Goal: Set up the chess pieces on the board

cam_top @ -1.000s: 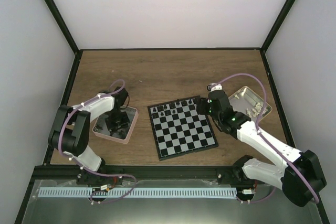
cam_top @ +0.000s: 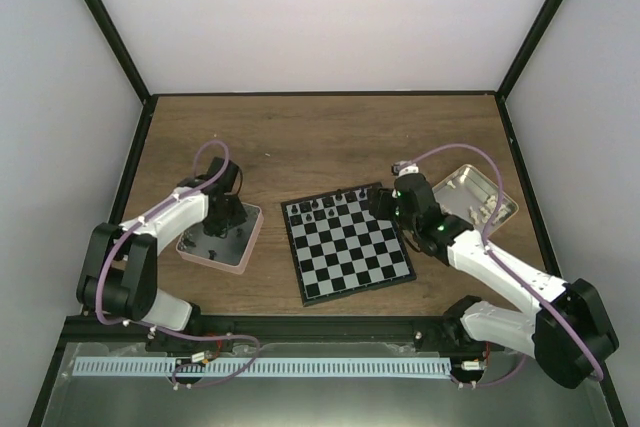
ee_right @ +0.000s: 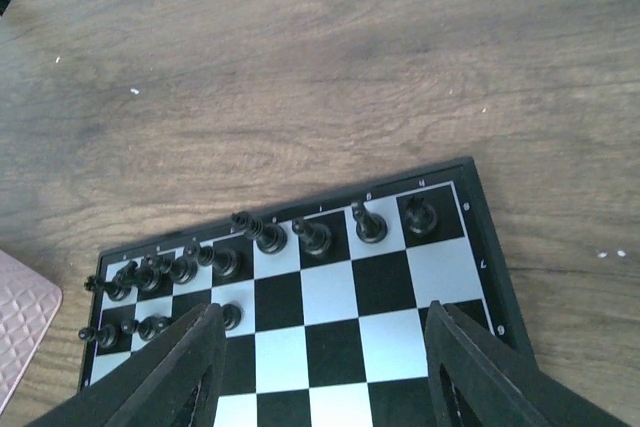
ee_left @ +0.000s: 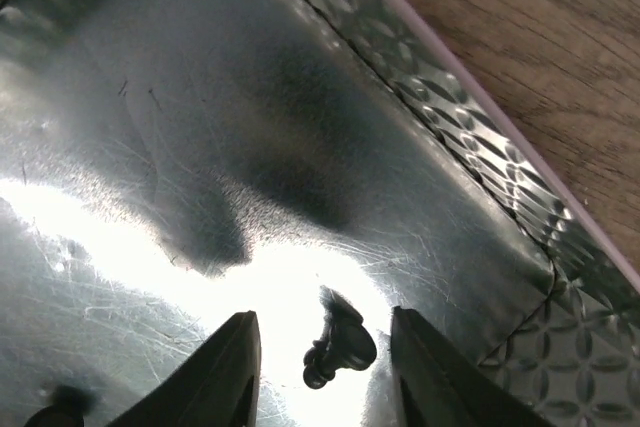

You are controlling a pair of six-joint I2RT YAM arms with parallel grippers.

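Note:
The checkered board point(cam_top: 348, 257) sits centre, black pieces along its far edge, a few in the second row; the right wrist view shows these pieces point(ee_right: 369, 225) upright. My left gripper is open inside the pink-rimmed metal tray point(cam_top: 239, 263), with a dark piece point(ee_left: 350, 345) lying between and below its fingertips, not visibly gripped, and another dark piece point(ee_left: 58, 417) at the lower left. My right gripper hangs open over the board's right side, nothing between its fingers.
A second tray point(cam_top: 475, 187) with white pieces stands right of the board, partly behind my right arm. The wooden table is clear at the back.
My left arm has shifted slightly toward the back of the tray and up in the top view. The right arm has moved only slightly; the board looks the same.

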